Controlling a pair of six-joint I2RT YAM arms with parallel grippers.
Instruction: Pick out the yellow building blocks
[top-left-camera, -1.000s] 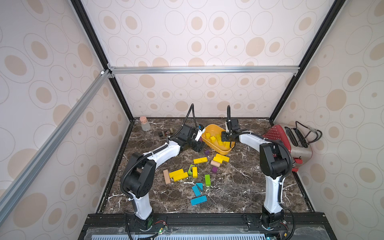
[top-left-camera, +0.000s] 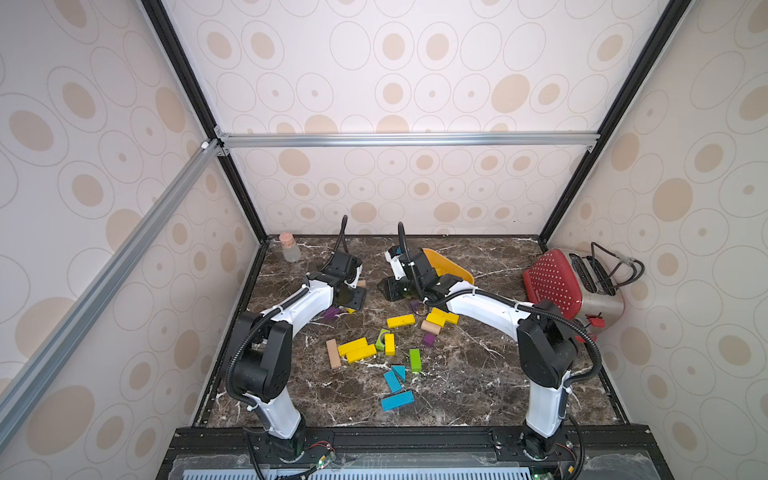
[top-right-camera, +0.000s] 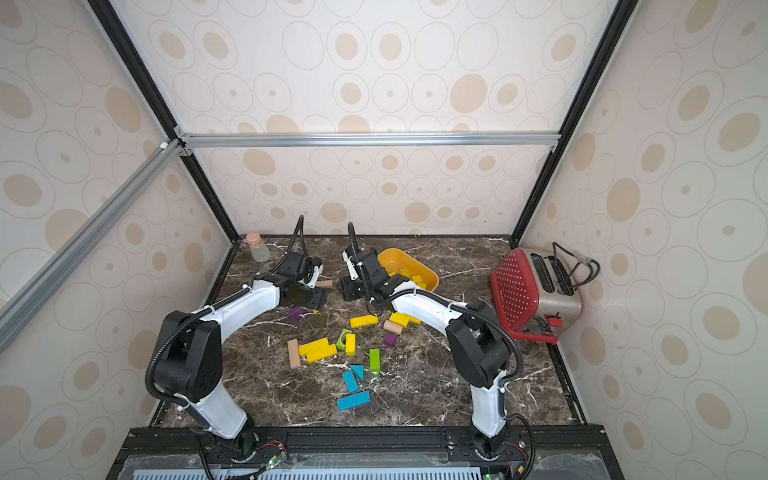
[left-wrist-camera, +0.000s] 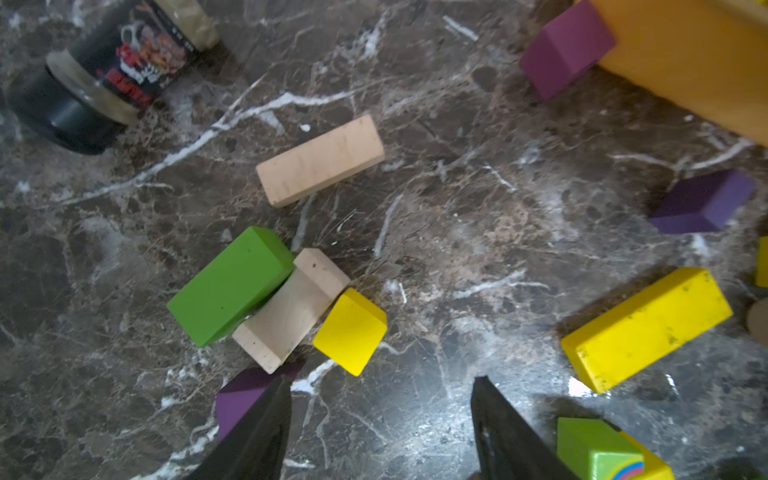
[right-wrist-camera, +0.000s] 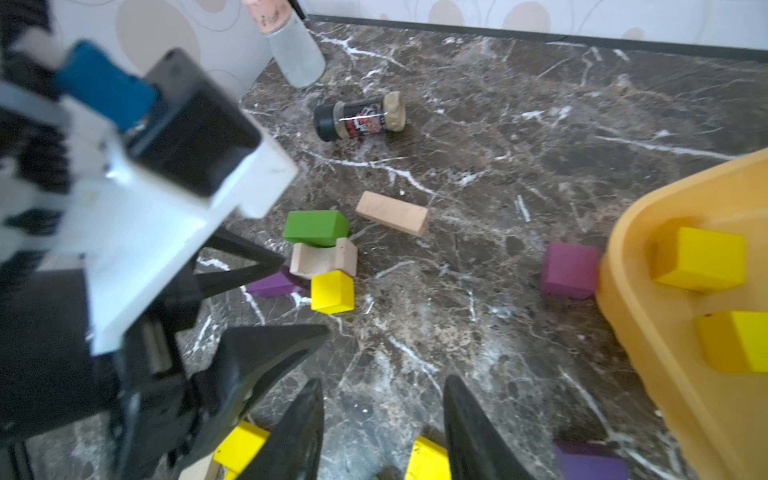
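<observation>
A yellow cube (left-wrist-camera: 349, 332) lies between the fingertips' line of sight of my left gripper (top-left-camera: 356, 297), which is open above it, beside a wooden block and a green block (left-wrist-camera: 230, 284). More yellow blocks lie on the table: one long block (left-wrist-camera: 644, 328) to the right, others (top-left-camera: 358, 349) in front. An orange tray (right-wrist-camera: 620, 280) at the back holds yellow blocks (right-wrist-camera: 697, 258). My right gripper (top-left-camera: 386, 289) stands open left of the tray, with nothing visible between its fingers, facing the left gripper.
Purple, blue and green blocks are scattered in the middle and front. A bottle (top-left-camera: 289, 248) and jar (right-wrist-camera: 360, 116) stand or lie at the back left. A red toaster (top-left-camera: 572, 296) occupies the right side.
Both arms have moved left: my left gripper away from the tray toward the yellow cube, my right gripper from over the tray to its left side.
</observation>
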